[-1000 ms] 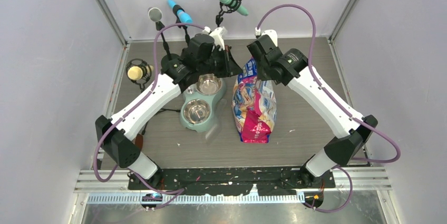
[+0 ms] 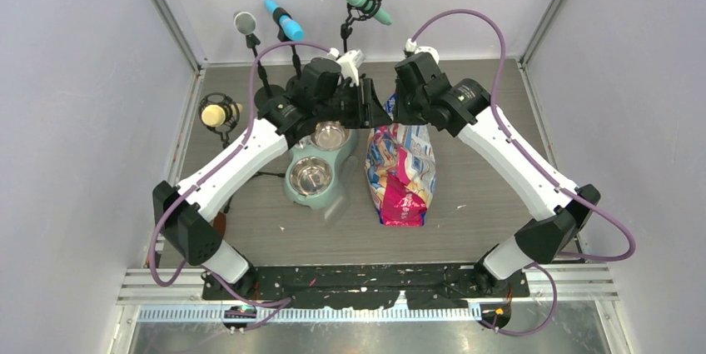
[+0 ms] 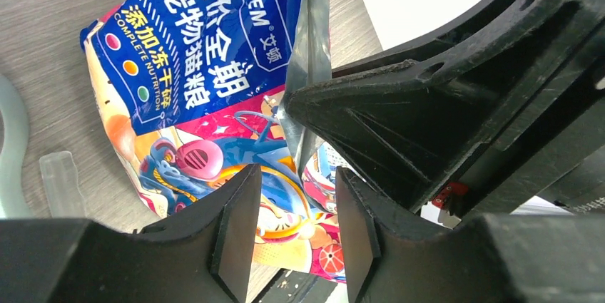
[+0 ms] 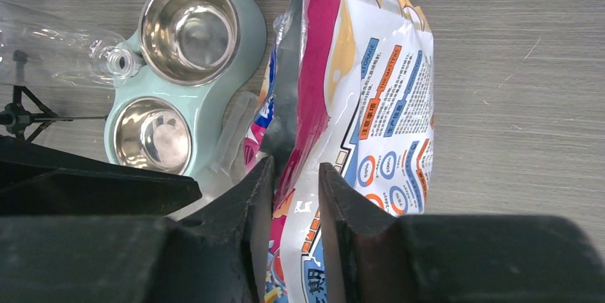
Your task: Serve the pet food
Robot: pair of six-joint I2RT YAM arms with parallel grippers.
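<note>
A colourful pet food bag (image 2: 401, 175) stands right of the pale green double-bowl feeder (image 2: 326, 152). Its silver top edge (image 3: 311, 39) rises between the two arms. Over that edge my left gripper holds its fingers apart, and the bag shows through the gap. Close beside it, from the other side, my right gripper is also part open, with the bag's upper edge in line with its gap. Contact between fingers and bag cannot be made out. Both metal bowls (image 4: 189, 30) look empty.
A clear plastic piece (image 2: 335, 206) lies between feeder and bag. A clear bottle (image 4: 57, 46) is attached to the feeder. Stands with a blue holder (image 2: 285, 19) and a green one (image 2: 366, 4) line the back. The table right of the bag is free.
Both grippers have closed in slightly over the bag's top since a second ago, the left one now closer to the right one. The bag's top is more covered; its body has barely moved.
</note>
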